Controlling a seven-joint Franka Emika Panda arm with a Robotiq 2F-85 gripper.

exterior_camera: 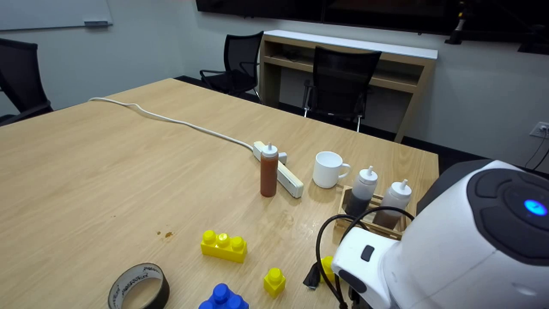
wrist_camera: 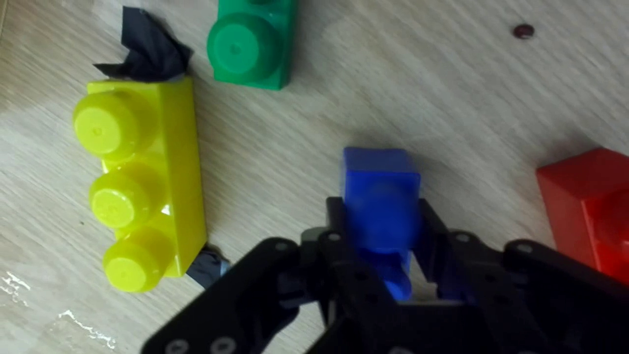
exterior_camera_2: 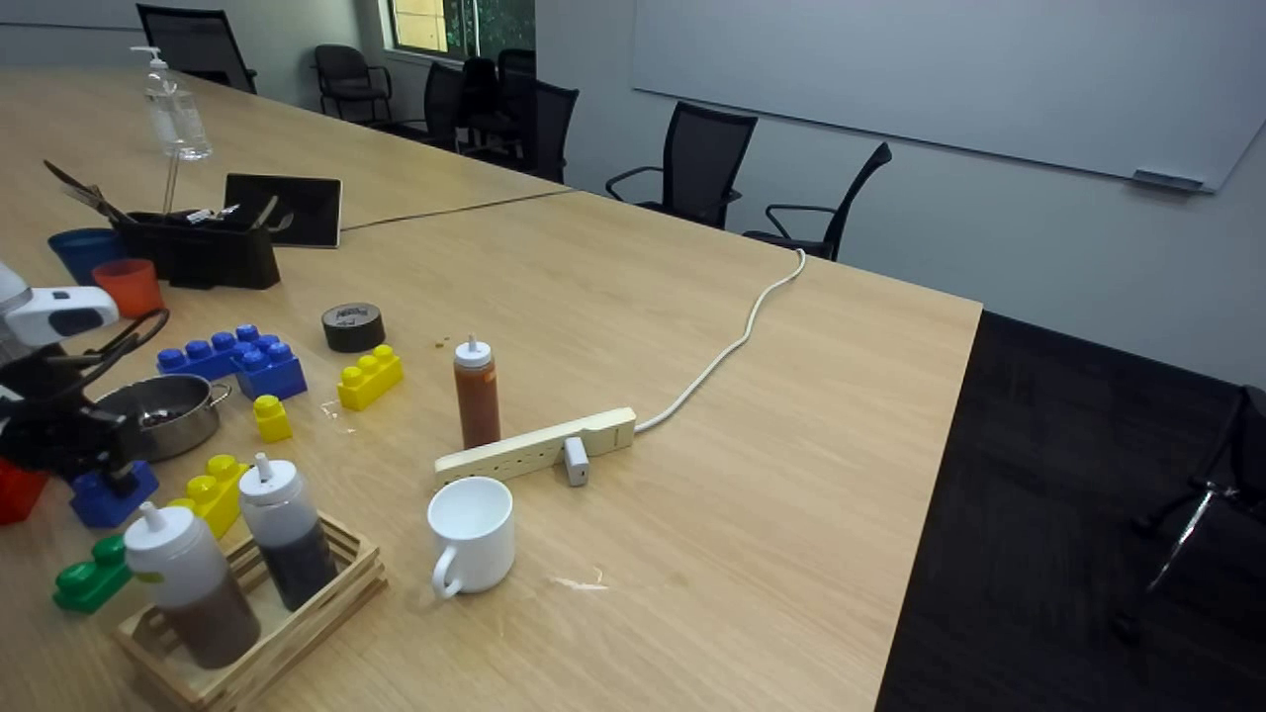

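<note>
A blue brick (wrist_camera: 382, 203) lies between the two fingers of my gripper in the wrist view. One finger stands close along each side of it, and whether both press on it cannot be told. In exterior view 2 the same blue brick (exterior_camera_2: 113, 496) appears low at the table, beneath the dark gripper (exterior_camera_2: 105, 465). The arm's white body hides the gripper in exterior view 1. Left of the blue brick is a yellow three-stud brick (wrist_camera: 181, 177); a green brick (wrist_camera: 250, 50) lies beyond, and a red brick (wrist_camera: 581, 206) is to the right.
Close by are a metal pot (exterior_camera_2: 178, 415) and a wooden crate (exterior_camera_2: 344, 581) with two sauce bottles. A white mug (exterior_camera_2: 472, 534), a brown sauce bottle (exterior_camera_2: 477, 398) and a power strip (exterior_camera_2: 534, 449) stand farther off. The table's far side is largely clear.
</note>
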